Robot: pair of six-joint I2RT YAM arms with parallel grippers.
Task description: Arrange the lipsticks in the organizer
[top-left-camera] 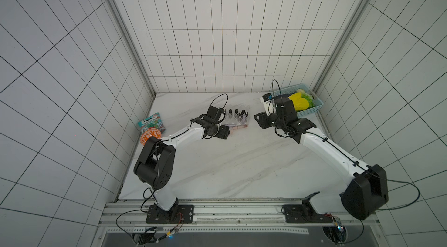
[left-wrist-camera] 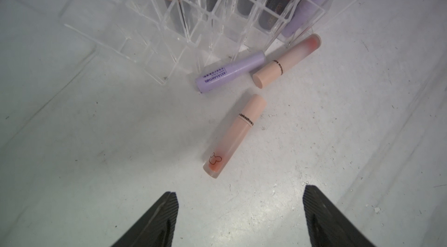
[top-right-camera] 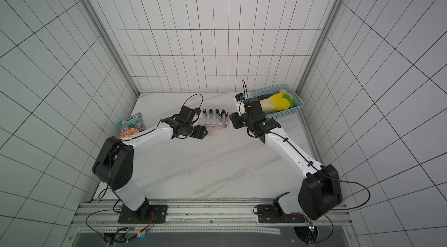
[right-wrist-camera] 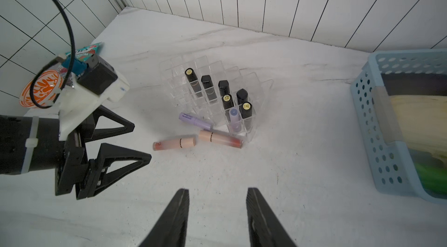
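Note:
Several dark-capped lipsticks (right-wrist-camera: 206, 81) and a purple one (right-wrist-camera: 235, 114) stand in the clear organizer (left-wrist-camera: 139, 44). Along its front edge lie a purple tube (left-wrist-camera: 231, 71) and a pink tube (left-wrist-camera: 287, 61). A second pink tube (left-wrist-camera: 235, 135) rests apart from it, pointing toward my left gripper, whose fingers are spread with bare table between them. To the right of the organizer, my right gripper is open and empty above the table.
A blue basket (right-wrist-camera: 388, 163) with vegetables stands at the back right. An orange round item (top-left-camera: 150, 136) and a colourful packet (top-left-camera: 152, 121) lie at the far left. The front of the table is clear.

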